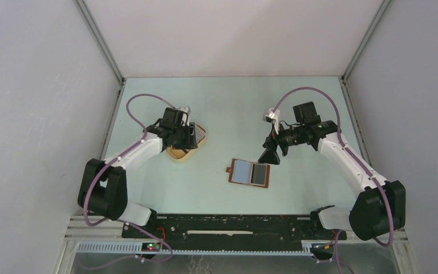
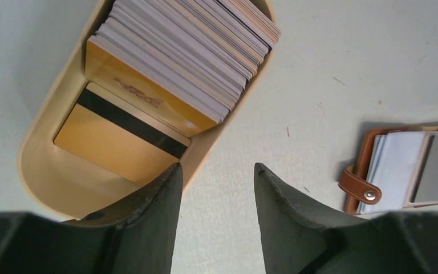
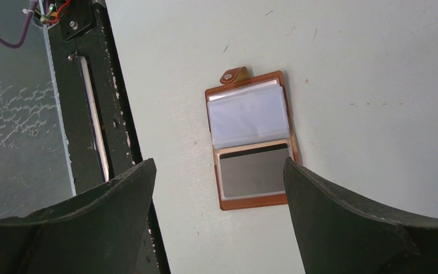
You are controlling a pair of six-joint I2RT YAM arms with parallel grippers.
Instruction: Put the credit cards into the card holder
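Note:
In the left wrist view a tan tray [image 2: 40,165] holds a tightly packed row of cards [image 2: 182,45], a yellow one facing front. One yellow card [image 2: 111,137] with a black stripe lies flat in the tray's near end. Above the tray's edge is my left gripper, its fingers part open with nothing between them. The brown card holder [image 3: 255,204] lies open on the table, a whitish sleeve [image 3: 250,117] on one half and a dark grey window [image 3: 255,169] on the other. My right gripper is open and empty above the holder.
A snap strap [image 3: 235,75] sticks out from the holder's end. The white table [image 1: 228,108] is bare between the tray and the holder and behind both. A black rail [image 1: 222,228] runs along the front edge.

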